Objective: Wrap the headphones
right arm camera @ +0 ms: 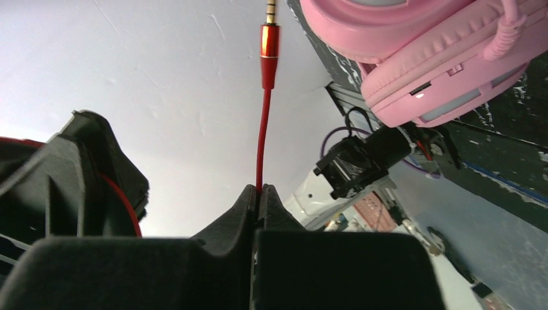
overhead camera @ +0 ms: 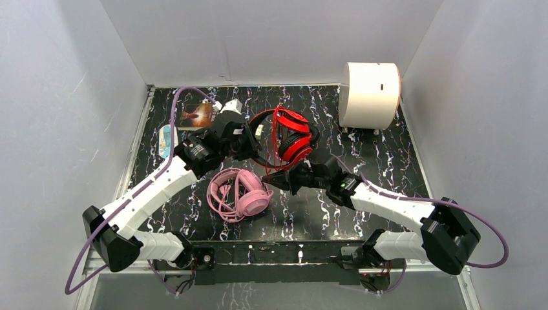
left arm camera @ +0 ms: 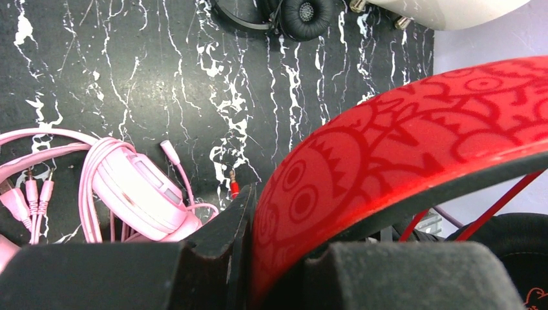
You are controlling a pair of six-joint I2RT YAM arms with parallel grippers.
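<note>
Red-and-black headphones are held up over the middle of the table, red cable wrapped around them in several strands. My left gripper is shut on their headband, which fills the gap between its fingers in the left wrist view. Just below the headphones is my right gripper, shut on the thin loose end of the cable. From its fingertips the red plug sticks up in the right wrist view. Part of the headband is hidden by the left gripper.
Pink headphones with their cord lie close beneath my right gripper. A white cylinder stands at the back right, and a picture card lies at the back left. The front-right table is clear.
</note>
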